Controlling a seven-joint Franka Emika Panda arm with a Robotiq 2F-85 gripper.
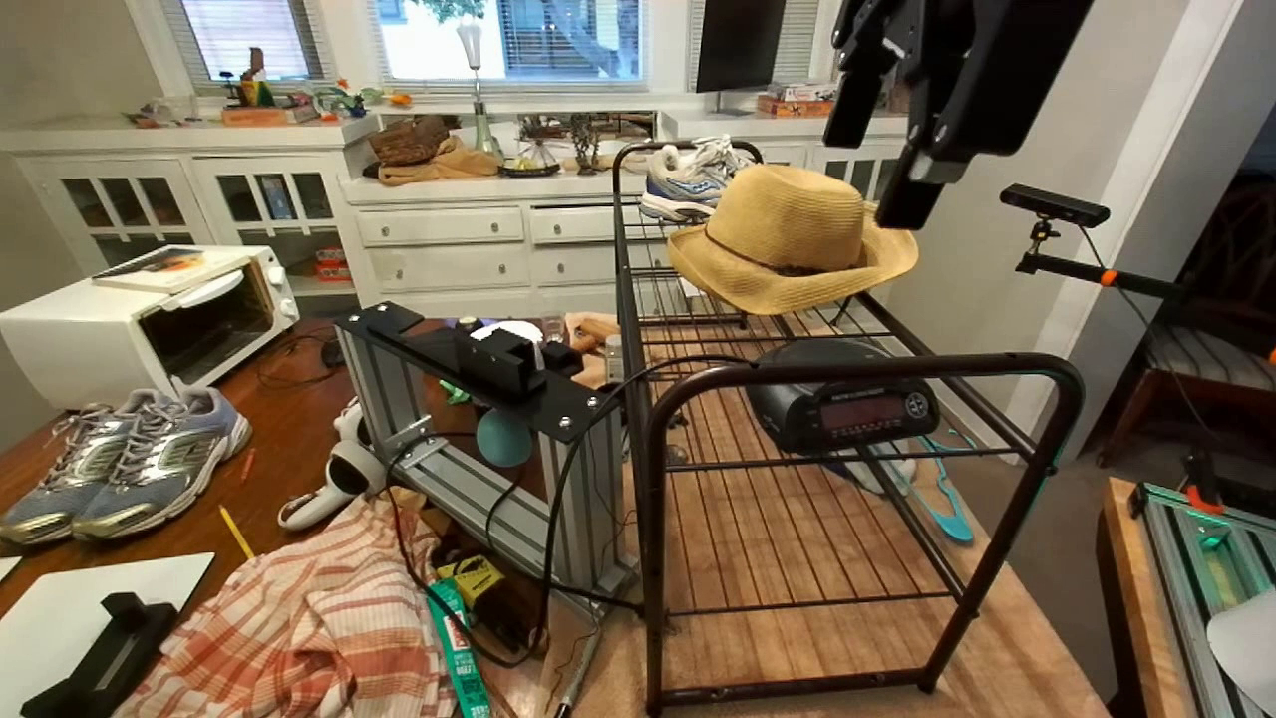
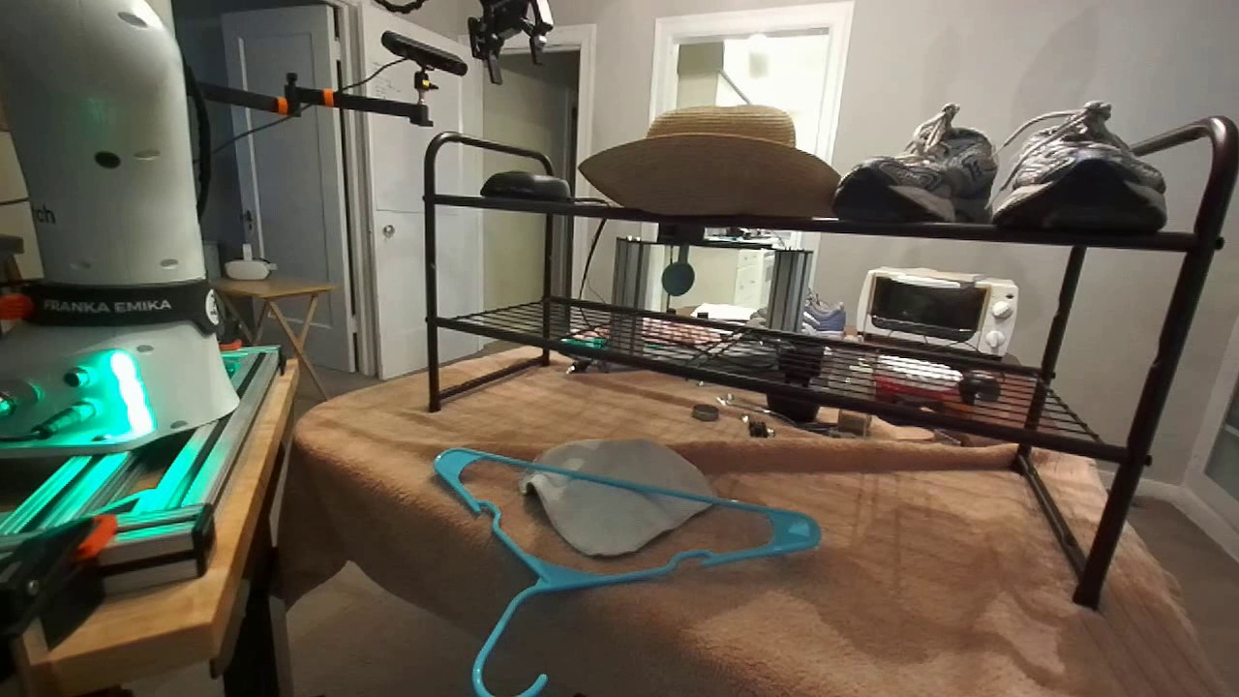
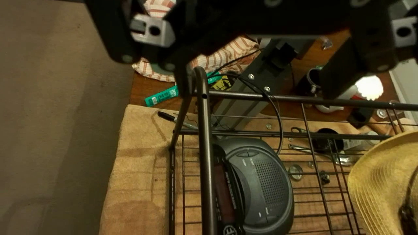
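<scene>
My gripper is open and empty, raised above the rack at the upper right of the first exterior view. In the wrist view its dark fingers spread wide across the top. A straw hat rests on the rack's top shelf, beyond the black clock radio at the near end. From above, the clock radio shows clear of my fingers, with the hat's brim to its right. Grey running shoes stand on the same shelf, on the hat's other side.
The dark metal rack stands on a brown blanket. A blue hanger lies on the blanket, overlapping a grey cloth. An aluminium frame with loose cables stands beside the rack. A toaster oven occupies the far table.
</scene>
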